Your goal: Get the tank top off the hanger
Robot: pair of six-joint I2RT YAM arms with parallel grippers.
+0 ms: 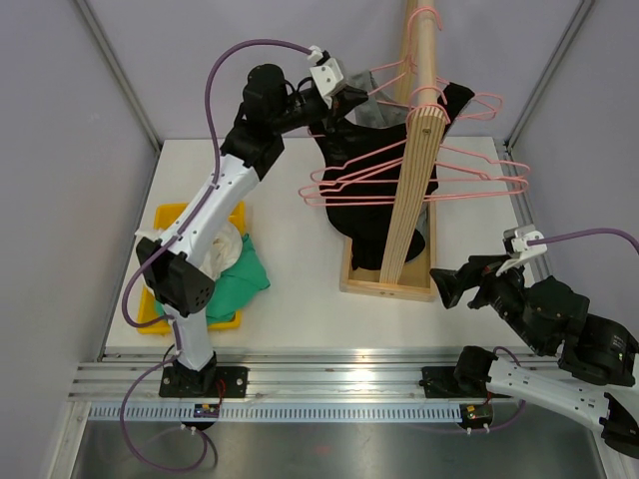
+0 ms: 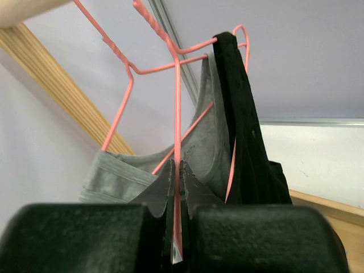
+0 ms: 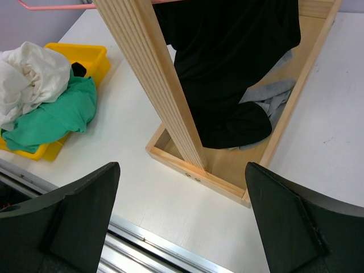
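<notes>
A wooden rack (image 1: 419, 190) holds pink hangers with a black garment (image 1: 349, 230) and grey cloth (image 2: 122, 170) draped among them. My left gripper (image 1: 351, 100) is raised at the upper left of the rack. In the left wrist view its shut fingers (image 2: 151, 236) close around the thin pink wire of a hanger (image 2: 177, 114); the grey and black cloth hang beyond. My right gripper (image 1: 454, 279) stands open right of the rack, the wooden post (image 3: 165, 96) and lower black cloth ahead of it.
A yellow bin (image 1: 152, 309) with white and green cloths sits at the left. The rack's base box (image 1: 389, 286) stands on the white table, which is clear between bin and box and at the front.
</notes>
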